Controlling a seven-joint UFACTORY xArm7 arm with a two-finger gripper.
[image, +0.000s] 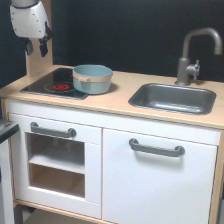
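Note:
At the upper left, my gripper (36, 48) hangs below the white arm, well above the counter. Its two dark fingers stand apart, so it looks open, and nothing shows between them. A blue-grey pot (94, 84) stands upright on the counter, at the right side of the dark stove top (45, 88). The pot is to the right of my gripper and lower than it. Its inside is mostly hidden by the near wall.
A metal sink (172, 98) with a grey faucet (188, 62) is at the right. Bare wooden counter (122, 99) lies between pot and sink. Below are a white oven door (33, 143) with a window and a white cabinet door (150, 180), both with grey handles.

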